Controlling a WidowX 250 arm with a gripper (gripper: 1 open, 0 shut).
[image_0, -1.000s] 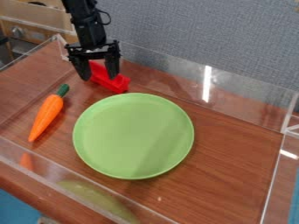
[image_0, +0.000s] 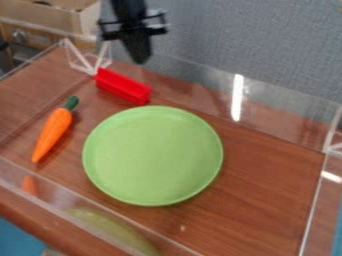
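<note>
My black gripper (image_0: 138, 42) is raised at the top of the view, blurred, above and behind a red block (image_0: 123, 86). The block lies on the wooden table behind a green plate (image_0: 152, 156). An orange carrot (image_0: 54, 130) with a green top lies left of the plate. The fingers are too blurred to show how far apart they are; the block is clear of them.
Clear panels edge the table, with a grey wall (image_0: 254, 40) behind and a cardboard box (image_0: 40, 15) at the back left. The green plate is reflected in the clear panel at the front edge. The table's right part is clear.
My gripper has risen from the red block, up and slightly right, leaving it on the table in about the same place.
</note>
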